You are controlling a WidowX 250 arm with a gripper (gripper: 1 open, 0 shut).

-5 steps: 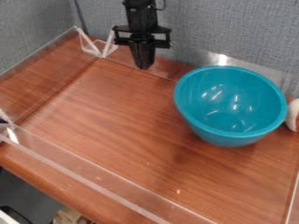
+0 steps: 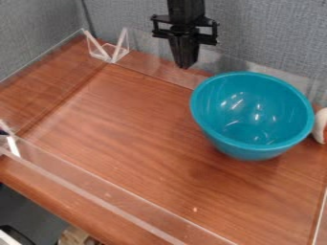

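My black gripper (image 2: 185,57) hangs over the back of the wooden table, left of and higher than a large teal bowl (image 2: 250,115). It looks shut, with nothing visible between its fingers. The bowl sits on the right half of the table and looks empty.
A clear plastic barrier (image 2: 153,226) runs along the front edge. A white wire-like piece (image 2: 107,50) stands at the back left, and a pale object (image 2: 319,126) is at the right edge. The middle and left of the wooden surface (image 2: 115,134) are clear.
My gripper has moved to the right along the back of the table, toward the bowl's side. The bowl has not moved.
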